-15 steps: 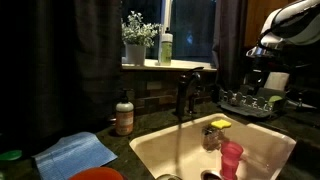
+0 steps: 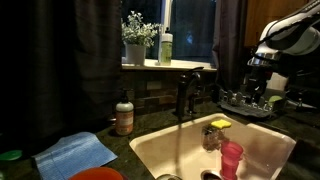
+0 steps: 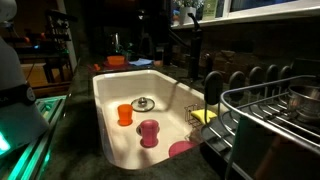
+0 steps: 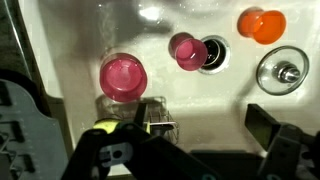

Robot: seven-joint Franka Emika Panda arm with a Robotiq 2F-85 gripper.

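Observation:
My gripper is open above the sink, its two dark fingers wide apart with nothing between them. Inside the sink lie a pink cup (image 4: 190, 54), an orange cup (image 4: 262, 26), a metal-knobbed lid (image 4: 284, 70) and a round pink-red dish (image 4: 123, 77). The pink cup (image 3: 149, 133) stands upright in the second exterior view, with the orange cup (image 3: 125, 114) and the lid (image 3: 143, 103) farther left. A yellow sponge (image 2: 221, 124) rests in a holder on the sink's far wall. In the wrist view my gripper partly covers that holder (image 4: 161, 118).
A dish rack (image 3: 285, 115) borders the sink at the right. The black faucet (image 2: 182, 95) rises behind the basin. A soap bottle (image 2: 124, 115), a blue cloth (image 2: 74, 157) and an orange-red bowl (image 2: 97, 173) occupy the left counter.
In the first exterior view, the arm at the upper right has shifted slightly, with its gripper end a little lower. The sink's contents look unmoved.

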